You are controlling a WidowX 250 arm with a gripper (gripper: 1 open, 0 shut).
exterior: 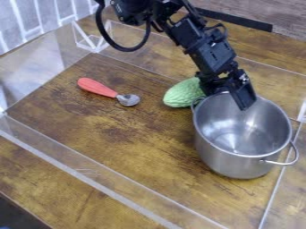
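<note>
A black robot arm reaches from the top to my gripper (pixel 227 88), which is over the back rim of a steel pot (pixel 239 143) on the right. A green vegetable (pixel 182 93), perhaps a bitter melon, lies just behind and left of the pot, partly hidden by the gripper. The fingers are dark and overlap the pot and vegetable, so I cannot tell how far apart they are or whether anything is between them.
A red-handled tool (pixel 102 88) with a metal head lies at the left on the wooden table (pixel 107 152). The front left of the table is clear. Clear panels edge the workspace.
</note>
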